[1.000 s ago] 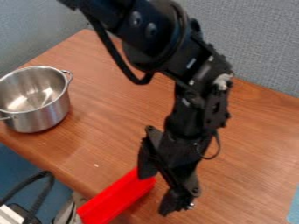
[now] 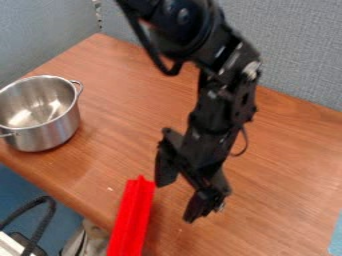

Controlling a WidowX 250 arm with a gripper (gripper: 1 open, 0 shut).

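Note:
A red bar-shaped object (image 2: 130, 220) lies on the wooden table near its front left edge, running toward the bottom of the view. My black gripper (image 2: 183, 190) is just above and to the right of its far end, its fingers parted with nothing visible between them.
A steel pot (image 2: 36, 112) stands at the left edge of the table. The right and back of the table are clear, with a grey padded wall behind. Dark cables hang off the front left.
My arm has moved up and back from the red object, which has shifted and turned more upright in the view, now apart from the gripper.

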